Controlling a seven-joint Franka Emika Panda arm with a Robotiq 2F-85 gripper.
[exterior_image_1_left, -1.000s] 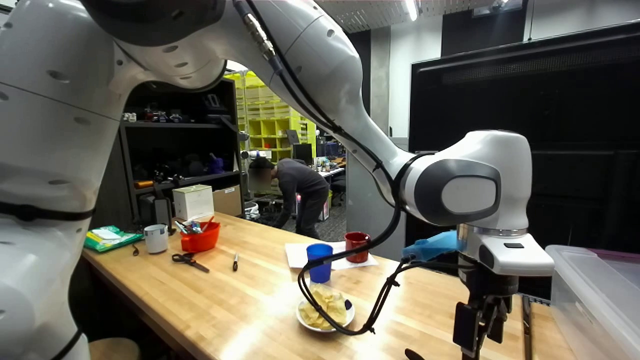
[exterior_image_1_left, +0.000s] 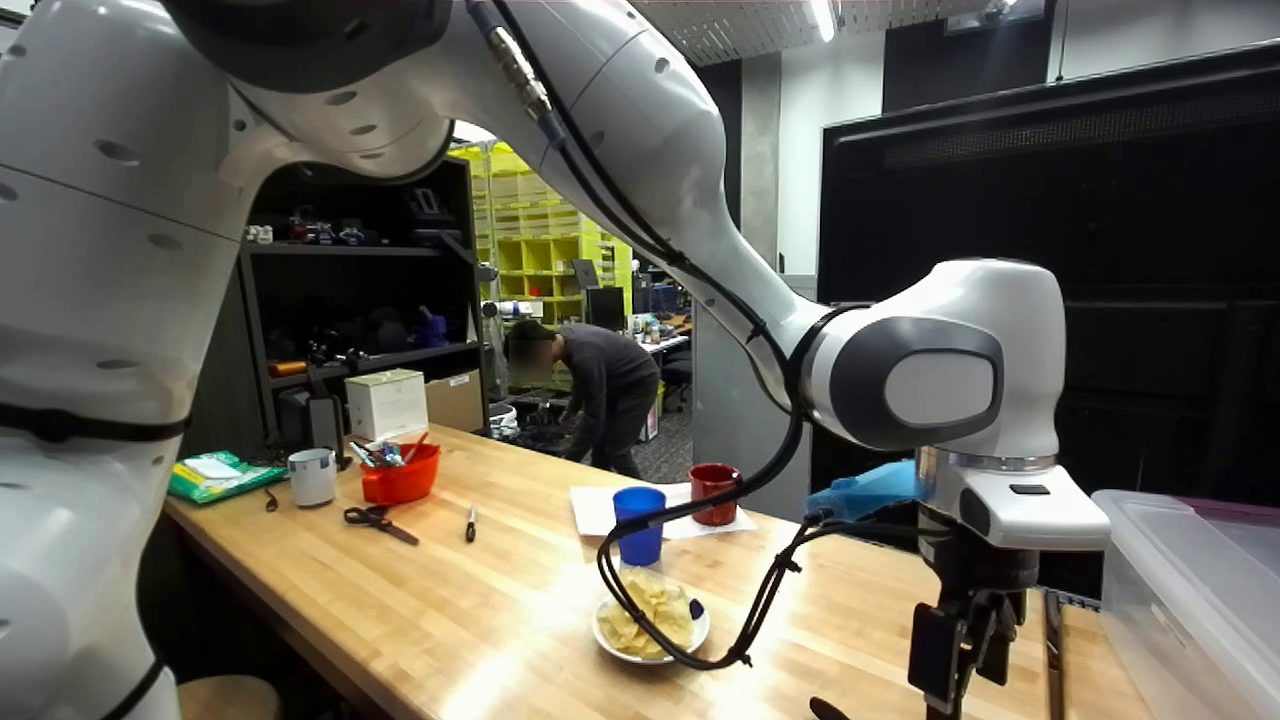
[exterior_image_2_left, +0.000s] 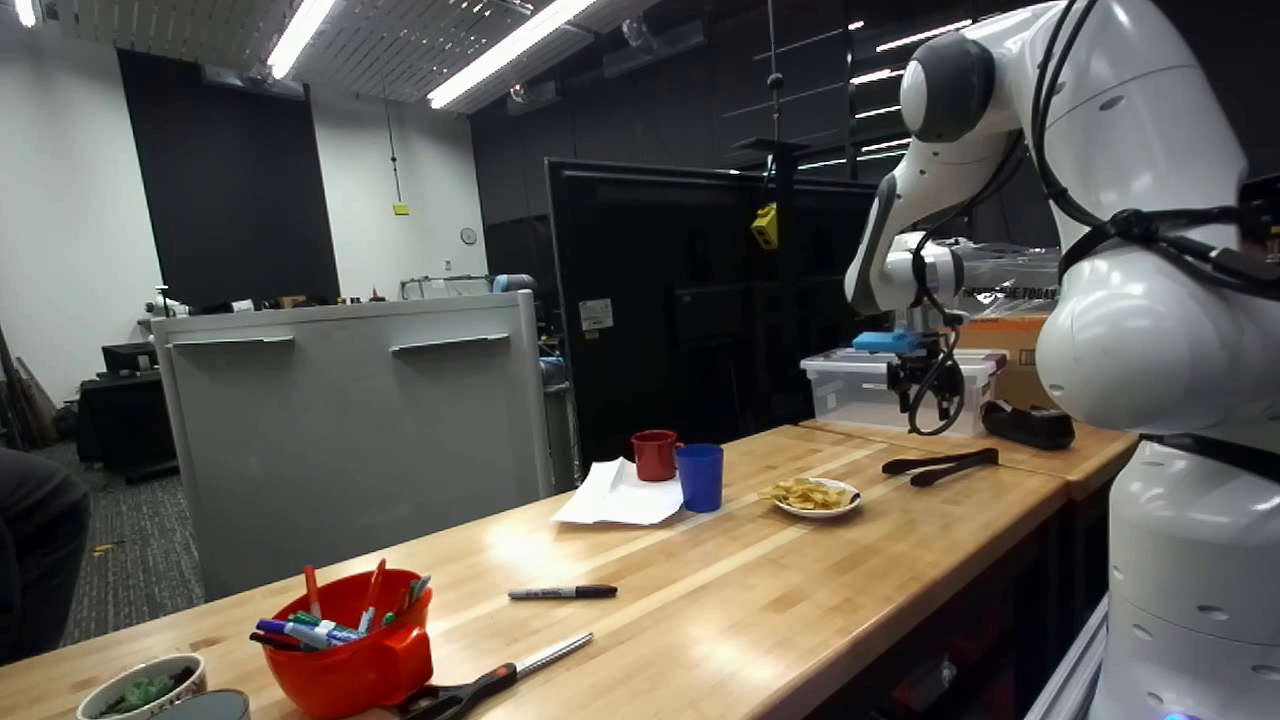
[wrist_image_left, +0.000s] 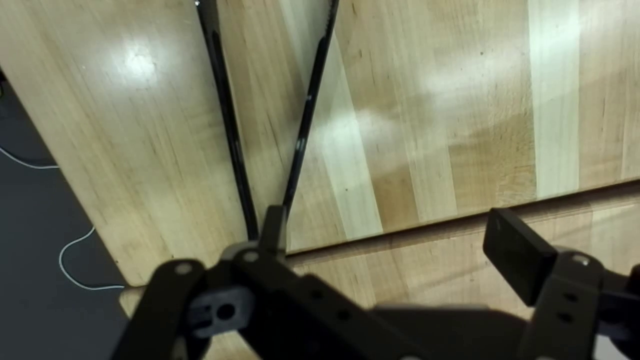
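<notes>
My gripper stands open above the table, its two black fingers wide apart and nothing between them. Black tongs (wrist_image_left: 231, 126) lie spread on the wood below it in the wrist view; their lower end runs behind the left finger (wrist_image_left: 274, 231). From the second exterior view, the tongs (exterior_image_2_left: 942, 466) rest near the table's far right part, with the gripper (exterior_image_2_left: 926, 386) hanging above and behind them. A white plate of chips (exterior_image_1_left: 648, 612) sits mid-table, clear of the gripper.
A blue cup (exterior_image_2_left: 699, 478) and a red mug (exterior_image_2_left: 655, 456) stand by white paper (exterior_image_2_left: 618, 494). A clear plastic bin (exterior_image_2_left: 846, 390) and a black tape dispenser (exterior_image_2_left: 1028, 424) are close to the gripper. A red pen holder (exterior_image_2_left: 360, 666) and scissors (exterior_image_2_left: 492, 682) lie far off.
The arm and gripper have barely moved, and the table objects are in the same places. Only the person in the background has shifted a little.
</notes>
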